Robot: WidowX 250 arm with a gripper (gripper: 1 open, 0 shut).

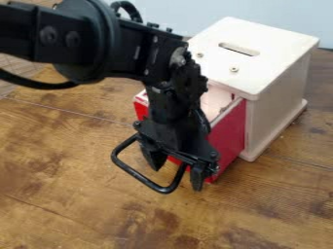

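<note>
A black robot gripper (177, 166) reaches down from the upper left in front of a pale wooden box (274, 78) with a red front drawer (229, 130). A black U-shaped handle (132, 173) sticks out from the drawer toward the lower left, and the gripper's fingers are down at it. Whether they are closed on the handle is hard to tell. The drawer's pale inside shows partly behind the gripper, mostly hidden by it.
The box has a slot and small knobs on its top. The wooden floor (78, 204) is clear in front, to the left and to the right.
</note>
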